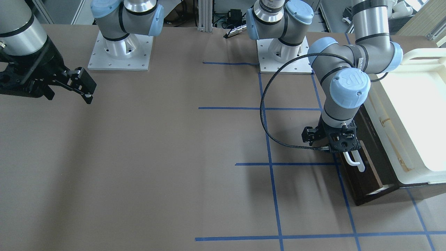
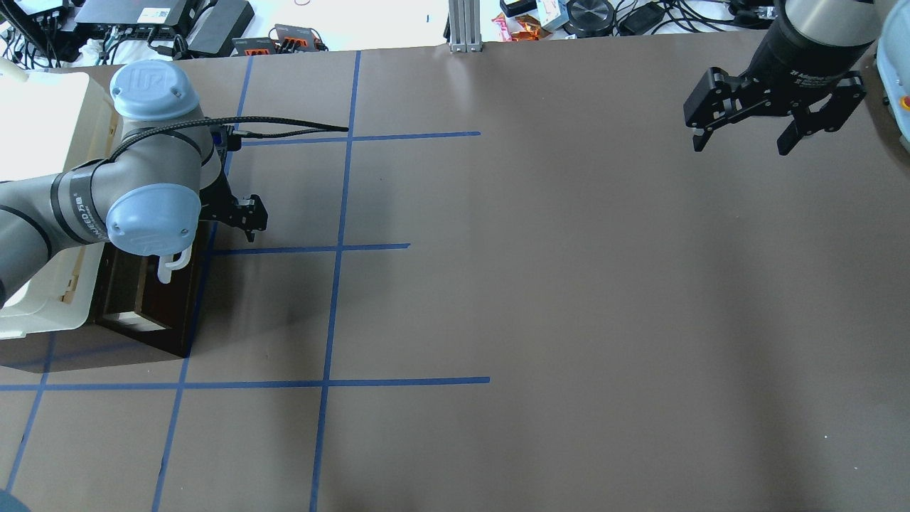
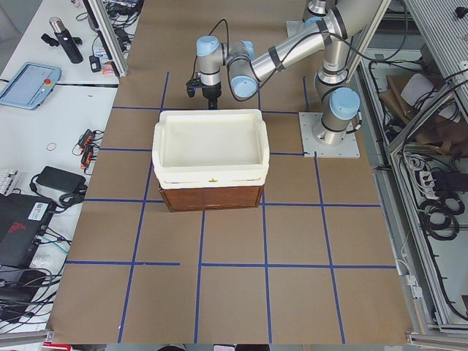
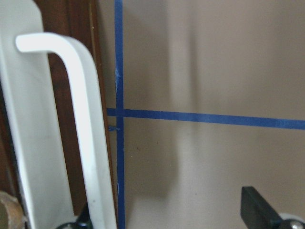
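A dark wooden box (image 1: pixel 382 190) with a white tray (image 1: pixel 418 108) on top has a drawer front with a white handle (image 1: pixel 357 163), partly pulled out toward the open floor. My gripper (image 1: pixel 332 138) is at this handle. In the left wrist view the handle (image 4: pixel 90 124) fills the left side, with one dark finger behind its lower end and the other to the right over bare floor, so the fingers stand apart. The top view shows the gripper above the handle, which is partly hidden by the arm.
Blue tape lines (image 1: pixel 271 188) grid the brown table, which is clear on the far side from the box. Another arm's black gripper (image 2: pixel 772 111) hangs at one side, and further arm bases (image 1: pixel 119 58) stand at the back.
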